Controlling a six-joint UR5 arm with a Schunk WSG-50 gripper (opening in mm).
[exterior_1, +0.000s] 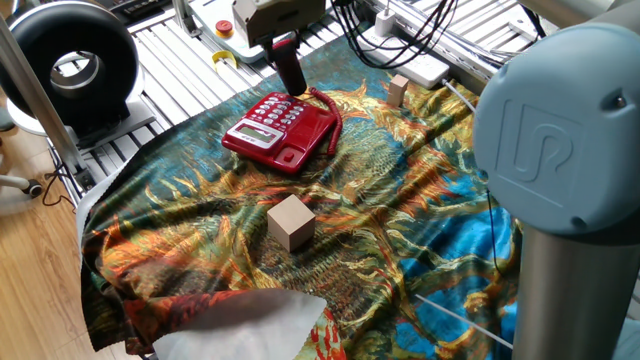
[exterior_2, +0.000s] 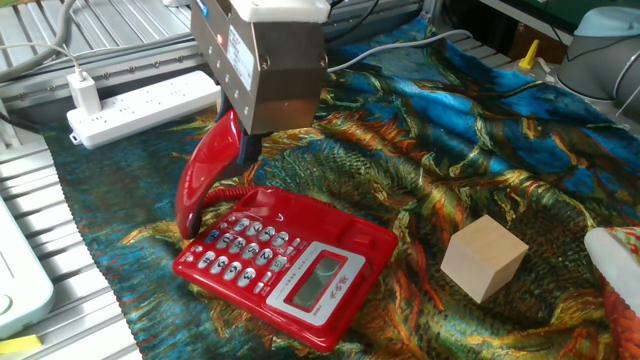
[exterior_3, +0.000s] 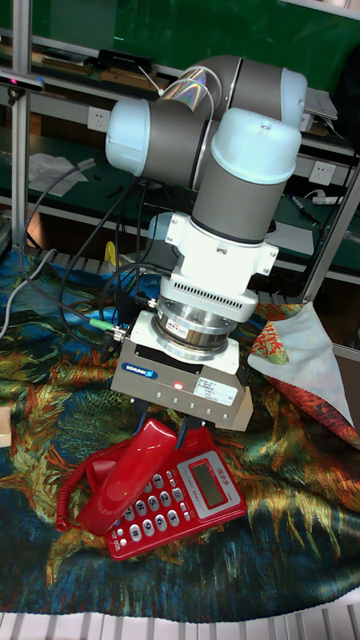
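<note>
A red telephone base (exterior_2: 290, 262), with silver keys and a small display, rests on the patterned cloth. Its red handset (exterior_2: 205, 180) is off the cradle, with my gripper (exterior_2: 243, 150) shut on it. The handset hangs steeply tilted, its lower end close to the keypad's corner in exterior view 2; whether it touches the base cannot be told. Seen from exterior view 3, the dark fingers (exterior_3: 138, 414) straddle the handset (exterior_3: 130, 480), which covers part of the keypad. The coiled red cord (exterior_1: 331, 115) runs beside the base. In exterior view 1 the fingertips are mostly hidden.
One wooden cube (exterior_1: 291, 222) sits on the cloth beside the phone, and a smaller wooden block (exterior_1: 398, 91) lies farther back. A white power strip (exterior_2: 145, 108) and cables border the cloth. Its surface is wrinkled, with a folded-over corner (exterior_1: 245, 325).
</note>
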